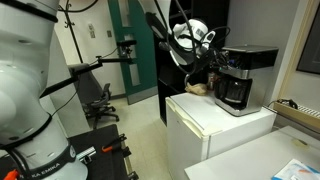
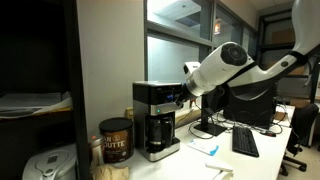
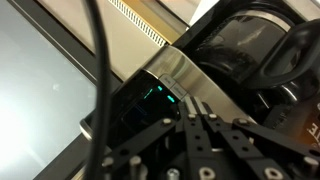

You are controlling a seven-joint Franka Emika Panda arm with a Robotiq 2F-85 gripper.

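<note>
A black and silver coffee maker [image 1: 250,77] stands on the white cabinet, its glass carafe [image 1: 237,91] in place below. My gripper is shut, with nothing showing between its fingers. In the wrist view it lies over the maker's silver front panel, close to small buttons and a dark display [image 3: 150,108] with teal lights. From the other side, the gripper [image 2: 185,92] appears at the upper front of the coffee maker [image 2: 157,95]. Whether the fingertips touch the panel I cannot tell.
Beside the maker stand a dark canister [image 2: 116,140] and a crumpled brown paper bag. A white appliance [image 2: 52,166] is farther left. A keyboard [image 2: 244,141] lies on the desk. The front of the white cabinet top [image 1: 205,113] is clear.
</note>
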